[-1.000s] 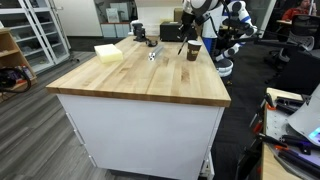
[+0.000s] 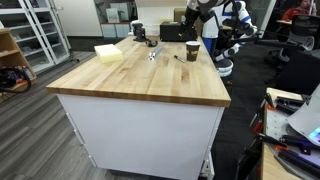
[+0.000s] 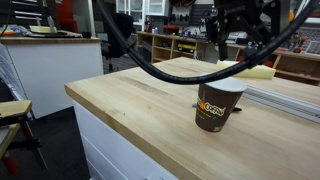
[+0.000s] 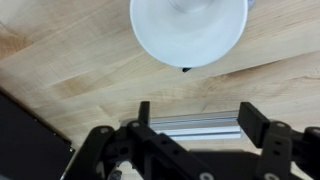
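Observation:
A dark brown paper cup [image 3: 217, 108] with a white inside stands upright on the wooden worktop [image 3: 140, 112], close to its edge. In the wrist view only part of the cup's white mouth [image 4: 188, 28] shows, cut off by the top border. My gripper is open, its two black fingers [image 4: 143, 118] well apart with nothing between them. It hangs above the worktop, higher than the cup and apart from it.
A pale yellow block [image 2: 109, 51] lies farther along the worktop. A silver rail [image 3: 287, 101] runs behind the cup. One small dark, thin item [image 2: 180, 57] lies beside the cup. Much of the worktop's front is bare.
Over the last second my gripper has risen from close to the cup's height to above it. The cup and the yellow block show no visible movement.

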